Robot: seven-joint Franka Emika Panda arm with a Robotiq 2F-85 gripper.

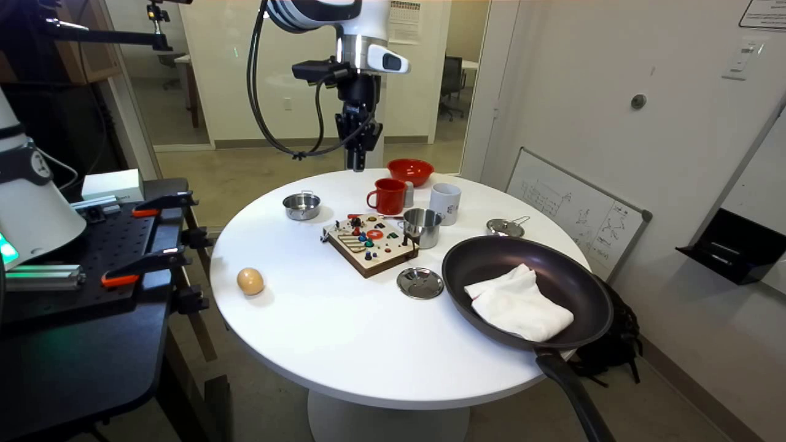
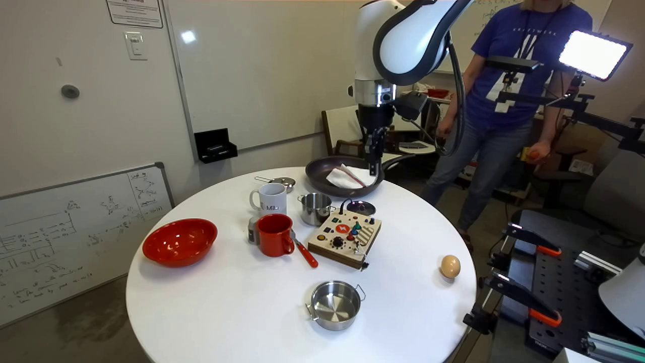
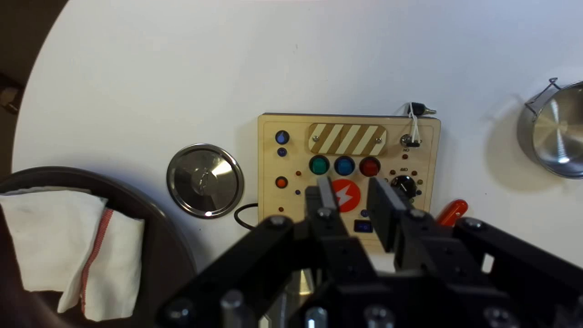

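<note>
My gripper is open and hangs high above the round white table, with empty air between its fingers. In exterior view 1 the gripper appears over the table's far part. Below it in the wrist view lies a wooden switch board with coloured buttons, a striped bar and a knob. A black frying pan holds a folded white cloth. A round metal lid lies flat between pan and board. A brown egg rests alone near the table edge.
Around the board stand a steel pot, a red mug, a white mug, a red bowl and a shallow steel pan. A red-handled utensil lies by the board. The table's front centre is clear.
</note>
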